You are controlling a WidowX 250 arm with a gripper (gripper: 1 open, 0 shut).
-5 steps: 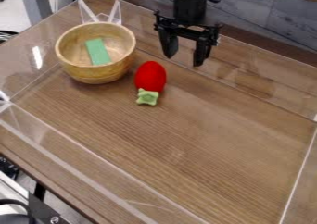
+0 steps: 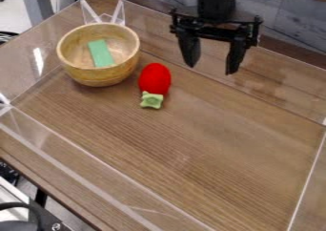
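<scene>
The black gripper (image 2: 213,55) hangs open over the upper middle of the wooden table, its two fingers spread wide with nothing between them. To its lower left lie a red oval object (image 2: 154,78) and, just below that, a small light green block (image 2: 152,100). Further left, a round wooden bowl (image 2: 112,77) holds a green rectangular block (image 2: 101,53).
The wooden table (image 2: 204,163) is bare across its front and right. Its raised edges run along the left and back. Black cables hang above the gripper and at the lower left corner.
The gripper has come forward and lower, to the right of the red object, and appears larger with its fingers spread. The objects on the table have not moved.
</scene>
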